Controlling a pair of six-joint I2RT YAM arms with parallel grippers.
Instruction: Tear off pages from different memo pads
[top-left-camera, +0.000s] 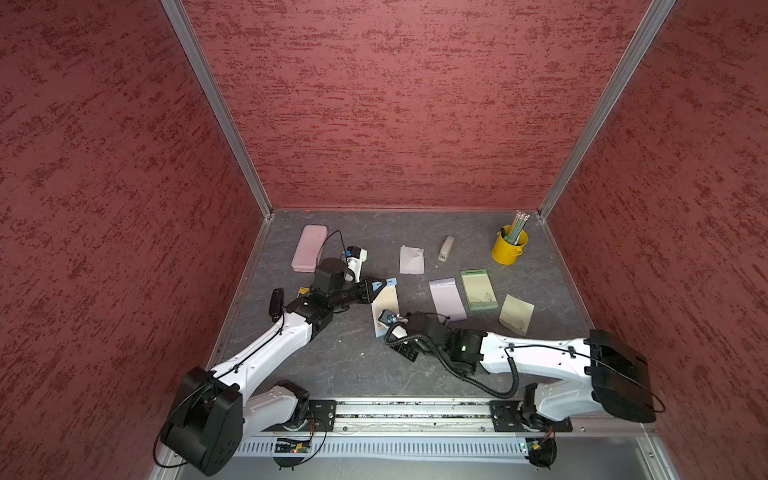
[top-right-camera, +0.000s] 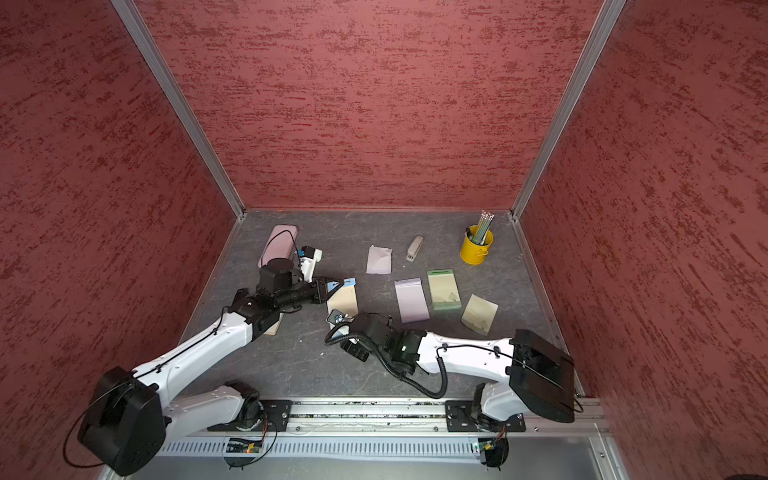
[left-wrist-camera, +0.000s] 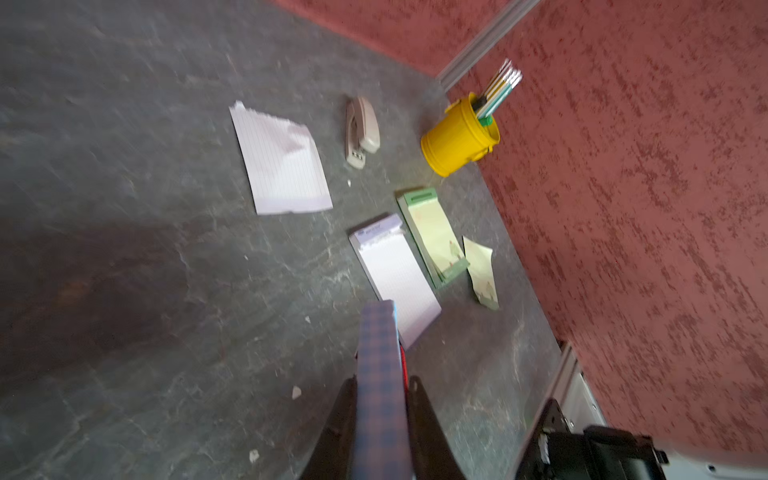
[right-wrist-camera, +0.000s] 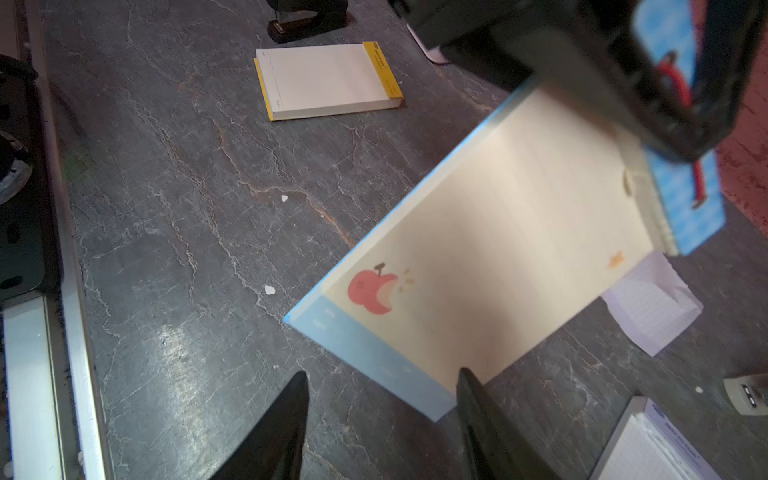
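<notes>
A cream memo pad with blue edges and an apple drawing (right-wrist-camera: 496, 240) hangs tilted above the table, its blue bound end in my left gripper (top-left-camera: 376, 289). The left wrist view shows the blue checked binding (left-wrist-camera: 380, 384) edge-on between the left fingers. Below the pad's free blue corner, my right gripper stands part open; that corner shows near its right fingertip, and I cannot tell whether they touch. A lilac pad (top-left-camera: 448, 298) and a green pad (top-left-camera: 478, 289) lie on the table. Loose sheets lie beyond: a white one (top-left-camera: 412, 260) and a pale green one (top-left-camera: 517, 314).
A white pad with yellow ends (right-wrist-camera: 332, 80) lies on the left side, near a black stapler (right-wrist-camera: 308, 16). At the back are a pink case (top-left-camera: 309, 248), a light stapler (top-left-camera: 445, 248) and a yellow bucket of pencils (top-left-camera: 509, 245). The table's front middle is bare.
</notes>
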